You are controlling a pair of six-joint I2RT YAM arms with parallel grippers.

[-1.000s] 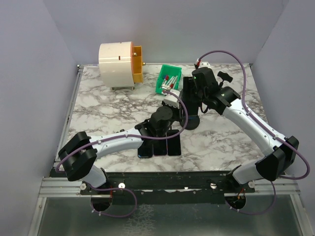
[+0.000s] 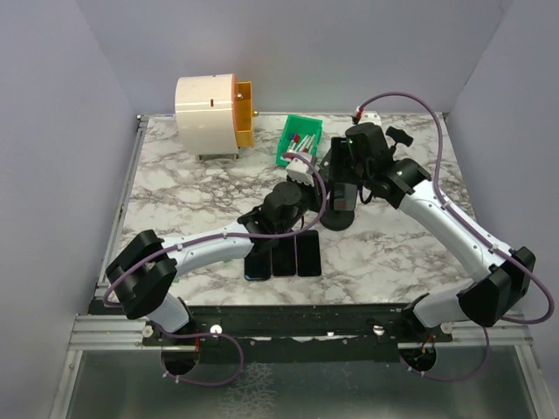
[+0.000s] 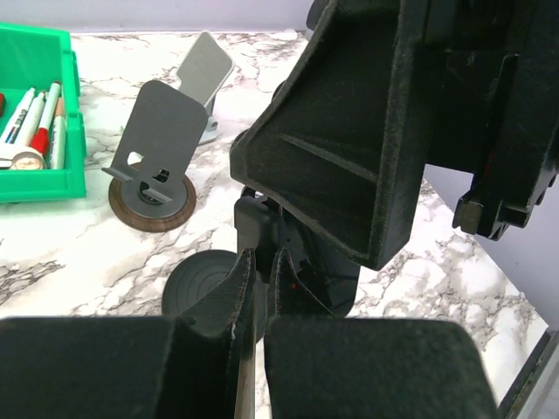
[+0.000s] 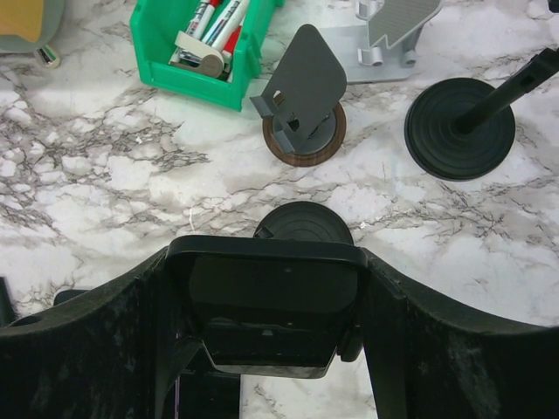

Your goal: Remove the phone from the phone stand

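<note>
A dark phone stand with a round black base (image 4: 304, 218) stands under both grippers. My left gripper is shut at the top of a black part of this stand, its fingertips close against it; whether anything thin is between them is unclear. My right gripper (image 2: 342, 161) is over the stand from the upper right, and in its wrist view a dark glossy slab, seemingly the phone (image 4: 271, 305), lies across the space between its fingers. Whether the fingers grip it is hidden. In the left wrist view the right gripper's large black housing covers much of the upper right.
Behind are a grey stand (image 4: 306, 87), a silver stand (image 4: 397, 17), another black stand base (image 4: 437, 148) and a green bin (image 2: 288, 154) of markers. Dark phones (image 2: 308, 253) lie at the front middle. A cream drum-shaped object (image 2: 203, 113) stands back left.
My right gripper and arm have shifted slightly to the right in the top view. The left arm has moved very little.
</note>
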